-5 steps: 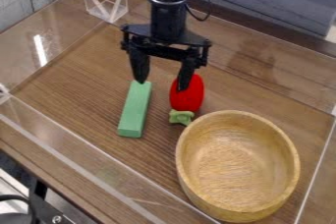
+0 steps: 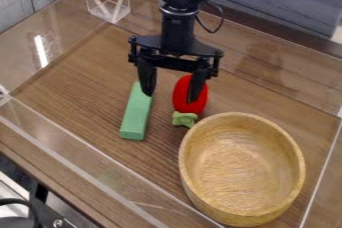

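The black robot arm comes down from the top centre, and its gripper [image 2: 174, 72] stands open above the wooden table [image 2: 67, 102]. A red strawberry-like object [image 2: 190, 94] with a green top lies just below and behind the gripper's right side. A green bar [image 2: 136, 110] lies below the left side of the gripper. A yellow bowl [image 2: 241, 172] sits at the lower right. I cannot tell whether the fingers touch the red object.
A clear plastic piece [image 2: 107, 2] stands at the back left corner. A black cable shows at the bottom left. The table is clear at left and far right, with raised edges behind.
The gripper has shifted slightly right since the frame since about a second ago. The objects on the table look unmoved.
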